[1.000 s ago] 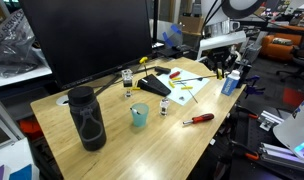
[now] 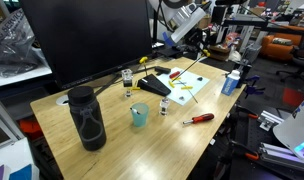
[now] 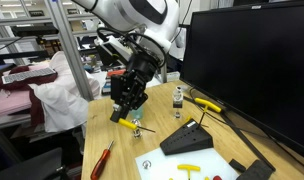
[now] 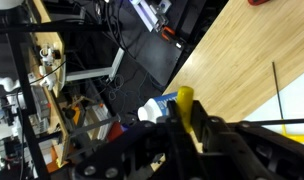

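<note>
My gripper point(image 3: 120, 115) is shut on the yellow handle of a screwdriver point(image 3: 127, 124), and its thin shaft points out sideways. In the wrist view the yellow handle point(image 4: 184, 104) stands up from between the fingers, and my gripper covers its lower part. The gripper point(image 2: 202, 54) is raised above the right part of the table in exterior view 1, clear of the things below. A black angled holder point(image 3: 185, 137) stands on the table. Another yellow-handled screwdriver point(image 3: 206, 104) sits at the holder.
White paper point(image 2: 199, 94) with small tools lies under the arm. A red screwdriver point(image 2: 199, 119), a small white bottle point(image 2: 164, 105), a teal cup point(image 2: 139, 114) and a blue-and-white bottle point(image 2: 231, 83) stand or lie nearby. A black cylinder point(image 2: 87, 118) is at left; a monitor stands at the back.
Compared with about a second ago, my arm is higher and farther left in exterior view 1, farther from the blue-and-white bottle. Table objects look unmoved.
</note>
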